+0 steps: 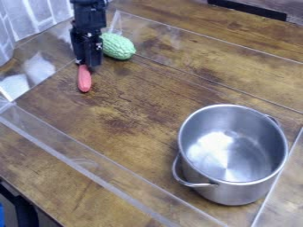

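The black gripper (88, 55) is at the upper left, directly above the far end of a long pinkish-red object (84, 78) lying on the wooden surface. A pale green, bumpy vegetable-like object (117, 46) lies just to the gripper's right. The fingertips are small and dark, so whether they are open, shut or touching the red object cannot be told.
A steel pot (232, 152) with side handles stands at the lower right. Clear plastic edging runs around the work area, with a crumpled translucent covering at the far left. The middle of the wooden surface (154, 106) is clear.
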